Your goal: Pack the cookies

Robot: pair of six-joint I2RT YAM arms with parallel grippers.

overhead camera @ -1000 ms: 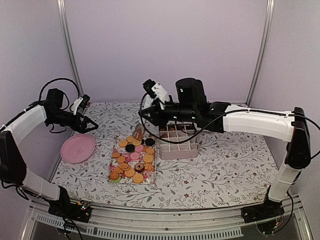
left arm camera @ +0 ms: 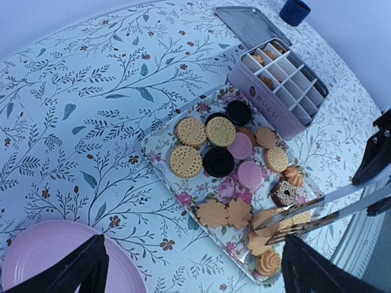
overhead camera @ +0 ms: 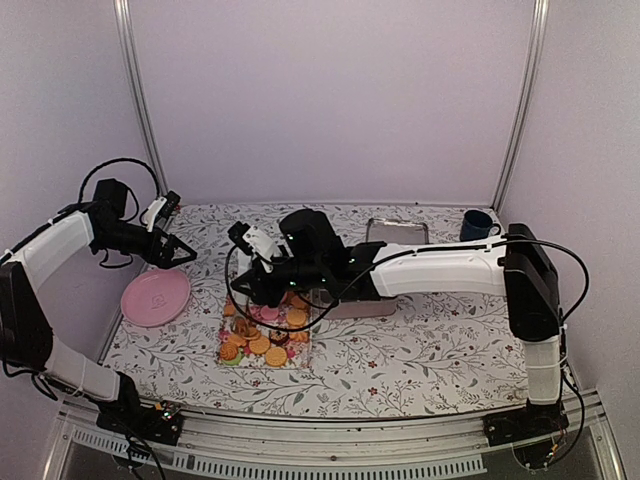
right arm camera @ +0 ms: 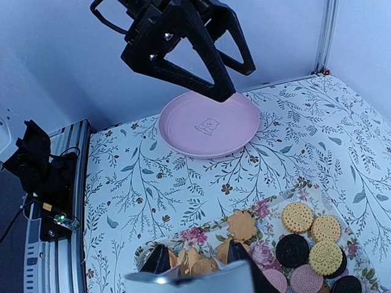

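Observation:
A flowered tray (left arm camera: 227,243) carries round, pink, black and flower-shaped cookies. Over its front end, my right gripper reaches down with long metal fingers parted around the edge of a tan cookie (left arm camera: 264,218); whether they press on it cannot be told. In the right wrist view the same gripper sits low among tan cookies, its fingertips partly hidden. Beside the tray stands a pink divided box (left arm camera: 269,107) with cookies in some far compartments and empty near ones. My left gripper (overhead camera: 185,253) hovers open and empty above the pink plate (overhead camera: 155,297).
The empty pink plate (right arm camera: 208,125) lies left of the tray. A clear lid (overhead camera: 397,232) rests behind the box, and a dark mug (overhead camera: 477,226) stands at the back right. My right arm covers part of tray and box from above. The front right tabletop is clear.
My right gripper has swung left and forward from the tray's back right side to above the tray. The left arm has stayed still.

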